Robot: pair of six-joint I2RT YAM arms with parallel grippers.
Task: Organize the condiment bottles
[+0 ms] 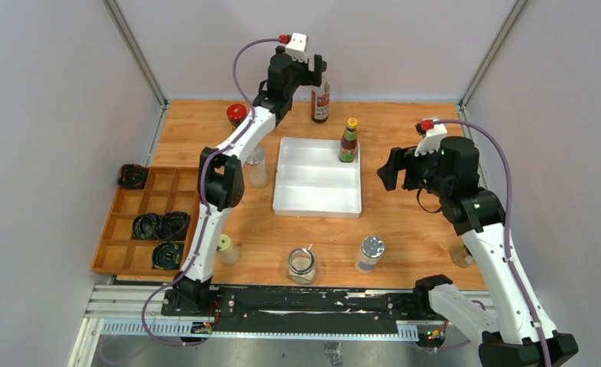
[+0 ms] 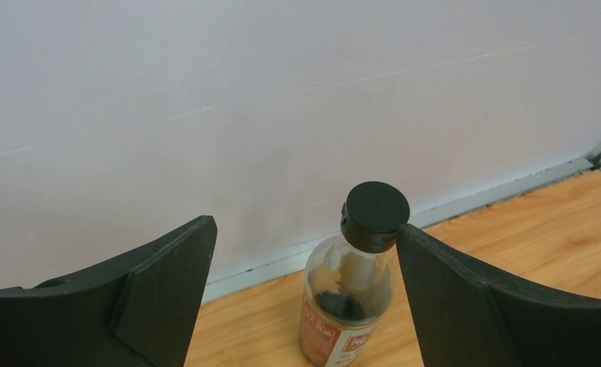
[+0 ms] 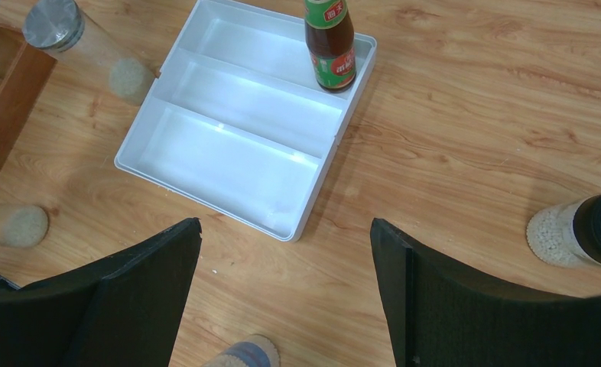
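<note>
A tall bottle with a black cap and red label [image 1: 320,104] stands upright at the back of the table. My left gripper [image 1: 316,71] is beside and partly over its neck, its fingers parted. From the left wrist, the cap [image 2: 375,214] appears in the gap, close to the right finger [image 2: 450,294]; whether they touch I cannot tell. A green-labelled sauce bottle [image 1: 349,142] stands in the far right corner of the white tray [image 1: 282,202]. My right gripper hangs open and empty, right of the tray.
Around the tray stand a red-lidded jar [image 1: 237,112], a clear shaker [image 1: 257,168], a yellow-lidded bottle [image 1: 227,250], a glass jar [image 1: 302,265] and a metal-topped shaker [image 1: 369,254]. A dark-lidded jar [image 3: 580,229] is at right. The wooden organizer [image 1: 121,229] holds coiled cables.
</note>
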